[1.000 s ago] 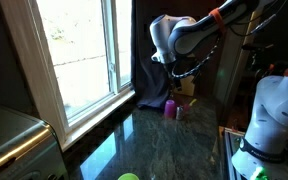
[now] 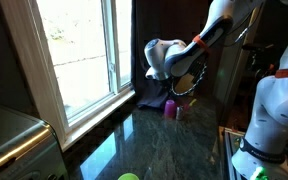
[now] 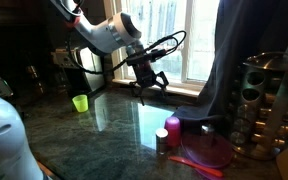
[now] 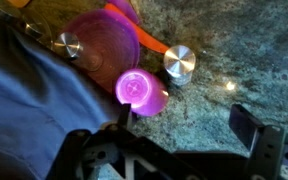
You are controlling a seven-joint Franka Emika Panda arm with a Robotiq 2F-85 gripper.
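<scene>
My gripper is open, with nothing between its fingers; in the wrist view only bare counter shows in the gap. A purple cup (image 4: 142,92) stands near the left finger in that view, apart in height as far as exterior view 2 shows. Beside it is a silver-topped shaker (image 4: 180,62). In exterior view 2 the gripper (image 3: 152,90) hangs well above the counter, on the window side of the purple cup (image 3: 172,128) and the shaker (image 3: 161,141). A light green cup (image 3: 80,103) stands at the far left there.
A purple plate (image 3: 209,150) and a red utensil (image 3: 197,167) lie right of the cup. Dark cloth (image 4: 29,95) hangs close by. A metal spice rack (image 3: 252,100) stands at the right. The middle of the dark counter (image 2: 134,140) is clear.
Over the last second the gripper has shifted left in exterior view 1, towards the window, and its tilt has altered. The cup and shaker stay where they were.
</scene>
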